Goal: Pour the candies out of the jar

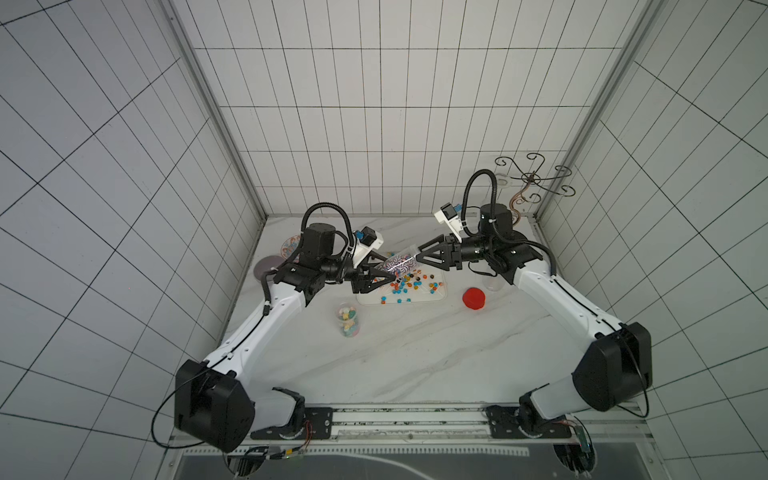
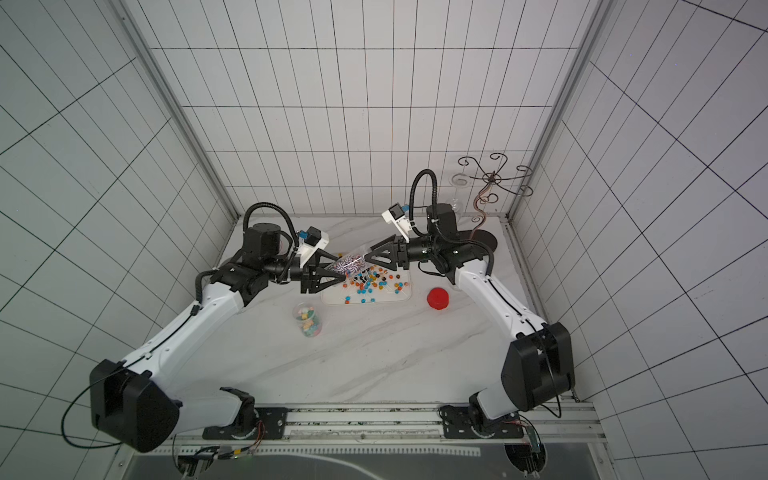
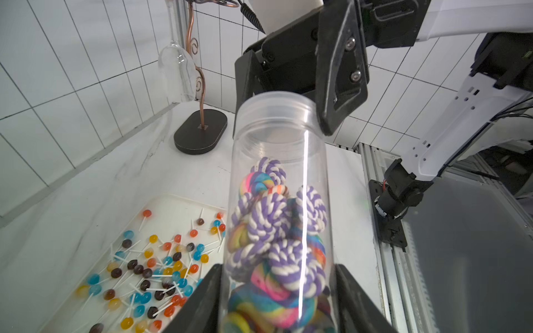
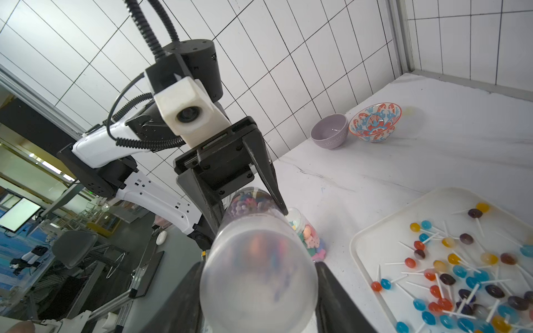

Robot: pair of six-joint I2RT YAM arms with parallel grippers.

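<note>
A clear jar (image 1: 400, 264) of twisted rainbow candies (image 3: 277, 266) is held raised and tilted above a white tray (image 2: 392, 296) strewn with lollipops. My left gripper (image 1: 376, 277) is shut on the jar's lower end, and my right gripper (image 1: 428, 255) is shut on its other end, at the top, where a translucent lid or rim (image 3: 276, 108) shows. The candies sit packed inside the jar in the left wrist view.
A second jar (image 2: 308, 320) stands front left, a red round object (image 2: 437, 298) right. A purple bowl (image 4: 329, 133) and patterned bowl (image 4: 375, 122) are at back left, a metal stand with one glass (image 3: 200, 138) back right. The front middle is clear.
</note>
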